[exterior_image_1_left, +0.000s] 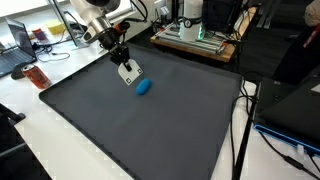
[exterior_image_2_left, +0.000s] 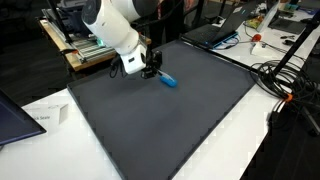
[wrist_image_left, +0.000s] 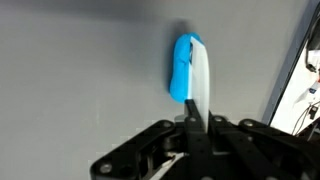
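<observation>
A small blue object (exterior_image_1_left: 144, 87) with rounded ends lies on the dark tabletop. My gripper is shut on a thin white piece (wrist_image_left: 200, 75), flat like a card or stiff cloth, which reaches out beyond the fingertips. In the wrist view this piece covers part of the blue object (wrist_image_left: 182, 68). From the first exterior view, the white piece (exterior_image_1_left: 130, 71) hangs just left of and behind the blue object. Whether the two touch cannot be told.
Dark tabletop (exterior_image_1_left: 130, 120) lies broadly clear in front of the gripper. At the left edge stands an orange-red can (exterior_image_1_left: 37, 76). Cables (exterior_image_2_left: 285, 85) run beside the table in the second exterior view.
</observation>
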